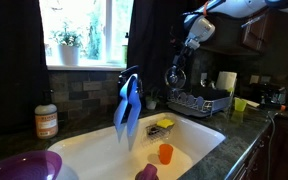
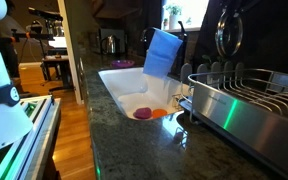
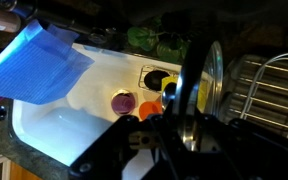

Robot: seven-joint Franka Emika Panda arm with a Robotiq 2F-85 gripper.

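Note:
A round, shiny, metal-rimmed object [image 1: 176, 75] hangs in the air, with my gripper shut on it from above. In the wrist view its rim [image 3: 195, 85] is seen nearly edge-on, just beyond the dark fingers. Exterior view 2 shows the round object [image 2: 228, 33] upright above the metal dish rack [image 2: 239, 110]. Whether it is a lid, a small pan or a strainer I cannot tell. The white sink [image 1: 102, 150] lies lower and to the left of the gripper in exterior view 1.
A blue cloth [image 2: 163, 52] hangs over the sink from the faucet. In the sink are an orange cup [image 1: 165, 153], a dark reddish-purple item [image 3: 123, 102] and a yellow sponge [image 1: 165, 123]. Bare dark counter [image 2: 134, 150] runs along the sink.

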